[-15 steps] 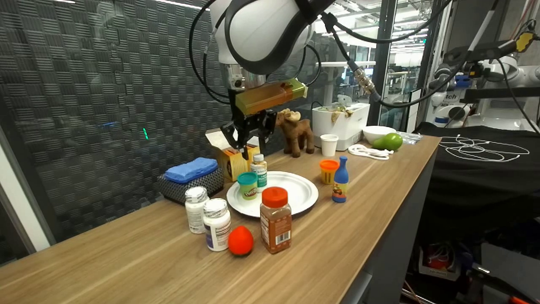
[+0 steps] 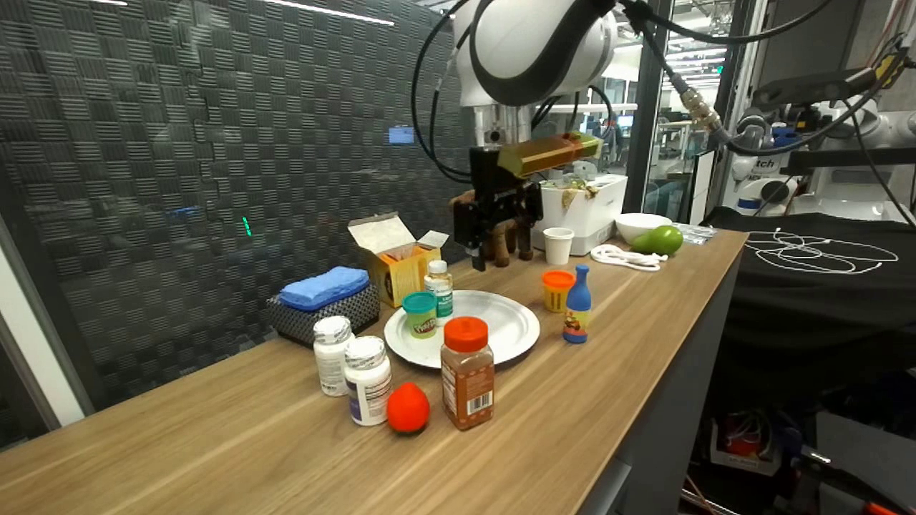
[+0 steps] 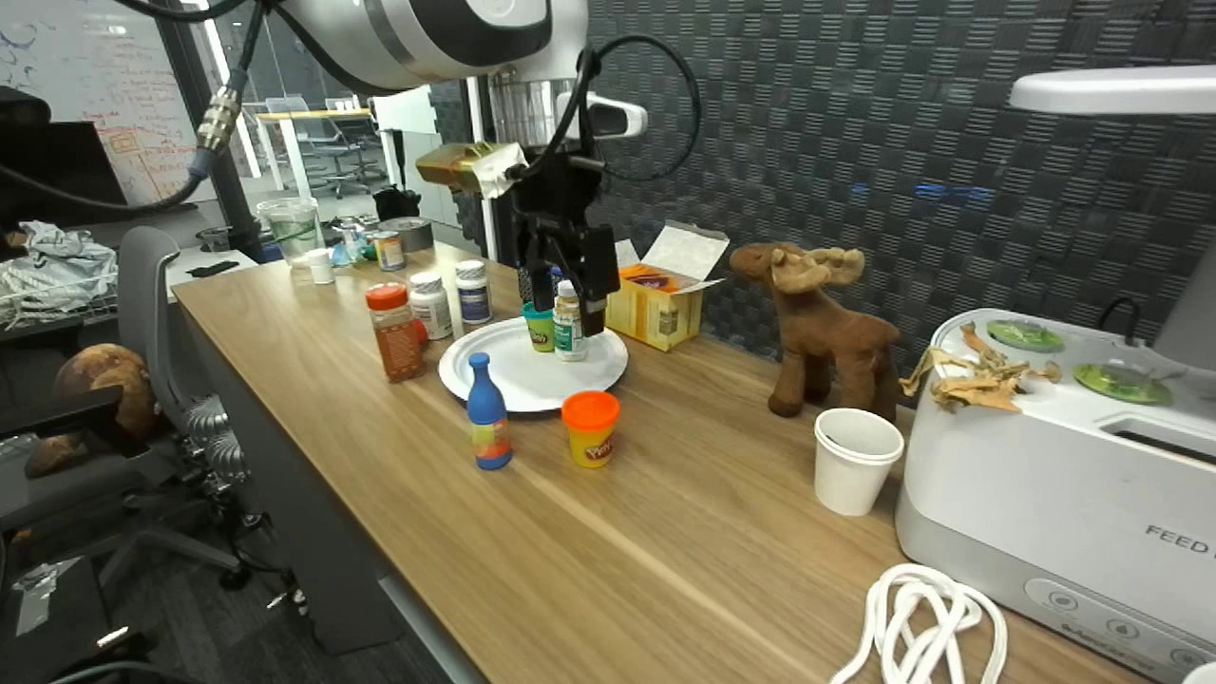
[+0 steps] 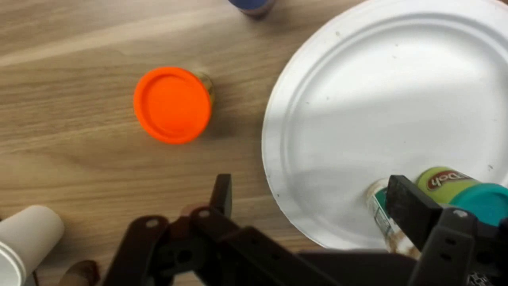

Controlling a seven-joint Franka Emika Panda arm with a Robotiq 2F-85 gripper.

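My gripper is open and empty, with its fingertips spread wide above the table and the near rim of a white plate [image 4: 295,143]. On that plate stand a teal-lidded Play-Doh tub [image 2: 421,315] and a small white-capped bottle [image 2: 439,287]; in the wrist view one finger partly covers both. An orange-lidded Play-Doh tub [image 4: 172,105] stands on the wood beside the plate. Close to it is a blue bottle [image 3: 486,412], upright. In the first exterior view, the gripper hangs in front of a brown moose toy [image 3: 823,325] and hides much of it.
A red-lidded spice jar [image 2: 468,373], a red ball-like object [image 2: 408,408] and two white pill bottles [image 2: 369,382] crowd the plate's other side. Along the back are a yellow box [image 3: 657,308], a paper cup [image 3: 852,462] and a white appliance [image 3: 1026,490]. The table's front strip is clear.
The arm has shifted right in the first exterior view, from over the yellow box and small bottle to in front of the moose toy. The tabletop objects stayed put.
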